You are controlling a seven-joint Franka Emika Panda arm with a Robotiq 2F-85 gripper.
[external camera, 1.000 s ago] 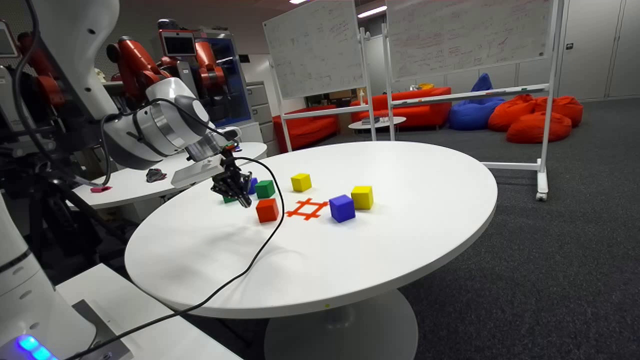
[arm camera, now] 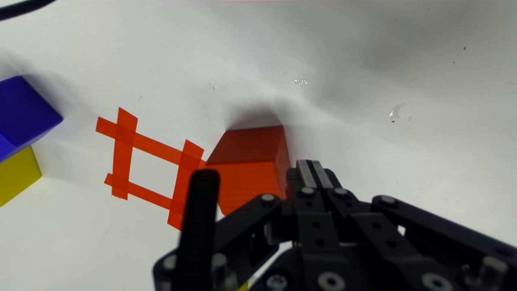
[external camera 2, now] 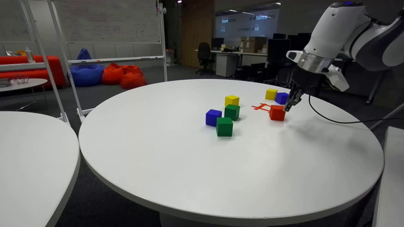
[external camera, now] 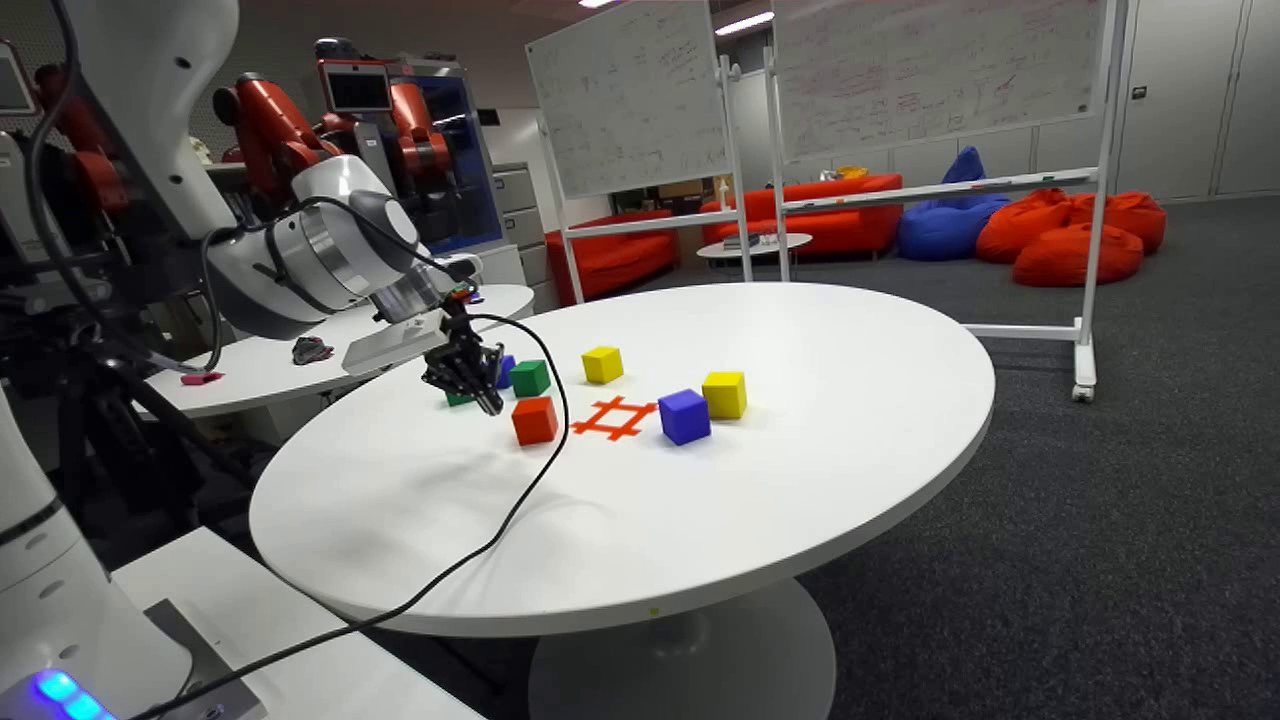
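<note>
My gripper is shut, with nothing between its fingers. Its tips are right beside the red cube (arm camera: pixel 245 179), which rests on the white table; in the wrist view they overlap the cube's right edge, and I cannot tell whether they touch it. On the tabletop, a square of crossing red tape (arm camera: pixel 154 168) lies next to the cube, on the side away from the fingertips. Exterior view 1 has the gripper (external camera: pixel 495 410) just left of the red cube (external camera: pixel 535 421), low over the table. From the other side, the red cube (external camera 2: pixel 277 113) sits below and left of the fingertips.
Beyond the tape stand a blue cube (external camera: pixel 684 416) and a yellow cube (external camera: pixel 725 395), close together. Green cubes (external camera 2: pixel 224 126) (external camera 2: pixel 232 112), another blue cube (external camera 2: pixel 213 117) and another yellow cube (external camera 2: pixel 232 100) form a cluster. A black cable (external camera: pixel 518 504) hangs across exterior view 1. Much of the table is bare.
</note>
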